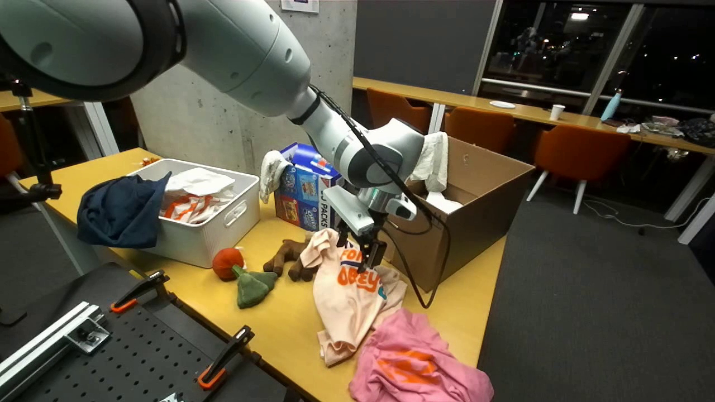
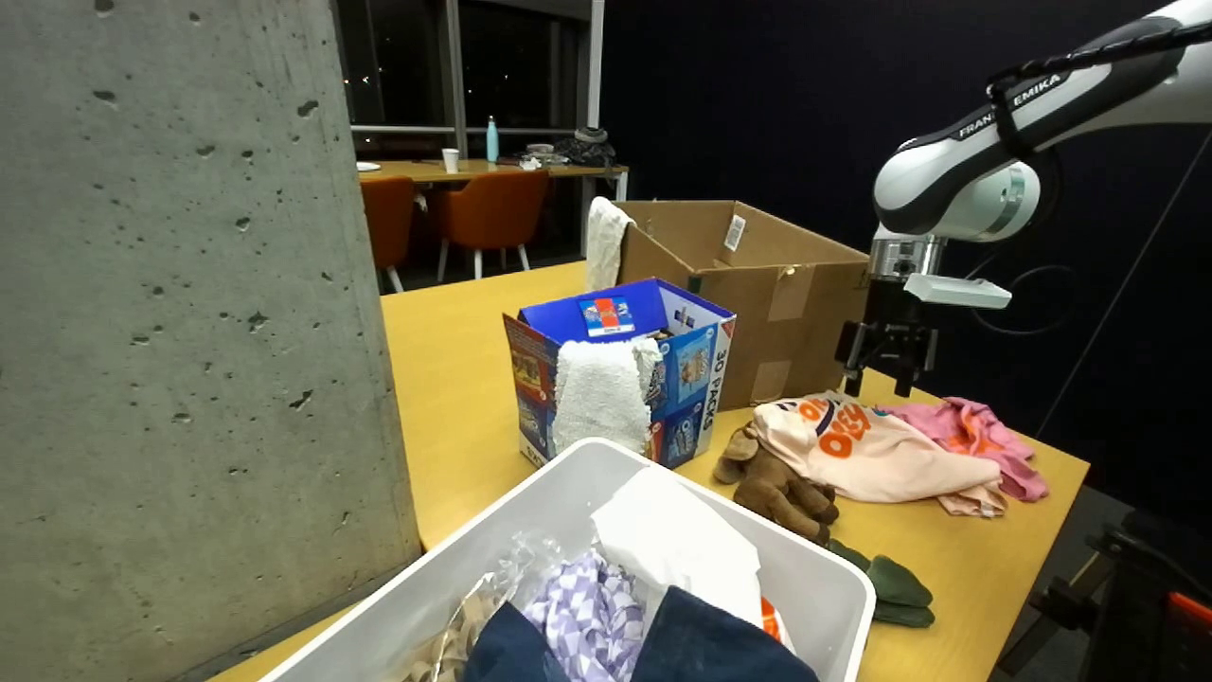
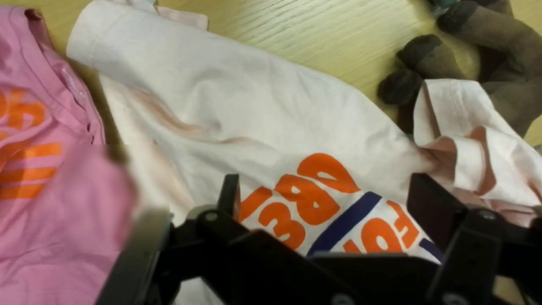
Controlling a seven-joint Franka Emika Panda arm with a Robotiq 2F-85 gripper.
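My gripper is open over the pale peach shirt (image 3: 239, 101), with its fingers spread on either side of the orange and navy lettering. In exterior view 2 the gripper (image 2: 886, 386) hangs above the shirt (image 2: 898, 460), apart from it, with nothing between the fingers. A pink shirt (image 1: 419, 365) lies crumpled beside the peach one, toward the near end of the table. The brown plush toy (image 2: 778, 489) touches the peach shirt's other end, partly covered by its sleeve.
A cardboard box (image 1: 442, 248) with a white cloth over its rim stands close behind the gripper. The blue snack box (image 2: 682, 392) and a white bin (image 2: 841, 574) of cloths stand farther along. A green and red plush (image 1: 253, 288) lies near the table edge.
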